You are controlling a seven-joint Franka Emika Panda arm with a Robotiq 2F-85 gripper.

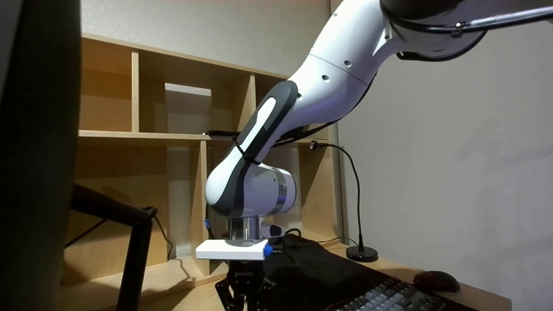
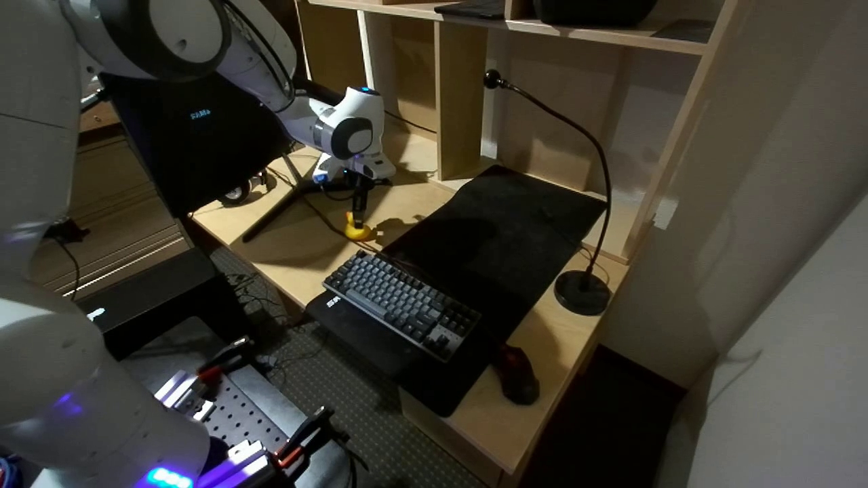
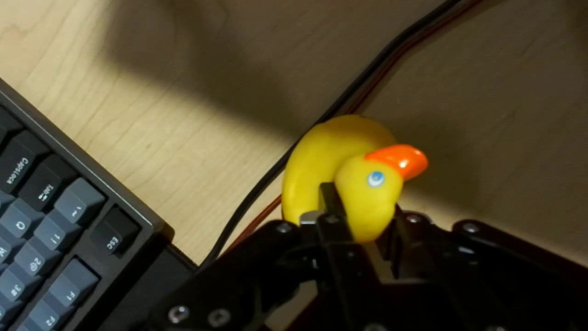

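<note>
A yellow rubber duck [image 3: 330, 149] with an orange beak and a blue eye is held at its head by my gripper, whose dark fingers press in from both sides. In exterior view 2 the duck [image 2: 356, 229] appears low at the wooden desk's surface, under my gripper [image 2: 358, 218]. Whether its base touches the desk cannot be told for sure. Exterior view 1 shows only the upper part of the gripper; its fingertips and the duck fall below the picture.
Black and red cables [image 3: 264, 182] run across the desk right by the duck. A keyboard [image 2: 403, 302] lies on a black mat [image 2: 496, 232] close by. Farther off are a mouse [image 2: 517, 374] and a gooseneck stand [image 2: 582, 291]. Shelving [image 2: 460, 102] rises behind; a monitor [image 2: 187, 138] stands on the other side.
</note>
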